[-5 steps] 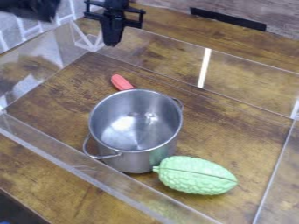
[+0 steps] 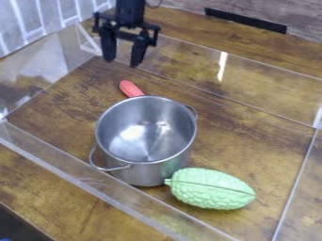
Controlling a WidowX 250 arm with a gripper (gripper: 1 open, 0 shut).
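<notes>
My black gripper (image 2: 126, 45) hangs at the top, behind the tray's working area, with its fingers spread open and nothing visible between them. Below it lies a small red sausage-like object (image 2: 131, 88) on the wooden floor. A steel pot (image 2: 145, 160) with two wire handles stands at the middle, empty. A pale green bitter melon (image 2: 209, 188) lies at the lower right, beside the pot.
Clear plastic walls (image 2: 88, 196) surround the wooden work surface. Free wood shows to the right of the pot and at the left. A white strip stands at the back wall.
The gripper has moved down a little toward the red object and appears wider in view. The pot, red object and melon have not moved.
</notes>
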